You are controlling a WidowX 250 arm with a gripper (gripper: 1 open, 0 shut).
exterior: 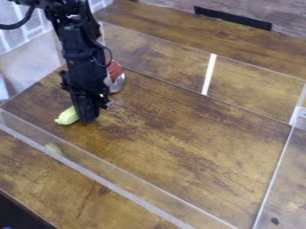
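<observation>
The black arm reaches down from the upper left to my gripper [89, 112], which is low over the wooden table at the left. A pale yellow-green elongated object [68, 115] lies at the fingertips, partly behind them; whether it is between them is unclear. The gripper looks shut, though its fingers are hard to make out. A reddish round item with silver [114, 76] sits just behind the arm, partly hidden by it.
Clear low walls enclose the wooden work surface [191, 152], with a white strip at the back. The middle and right of the surface are bare.
</observation>
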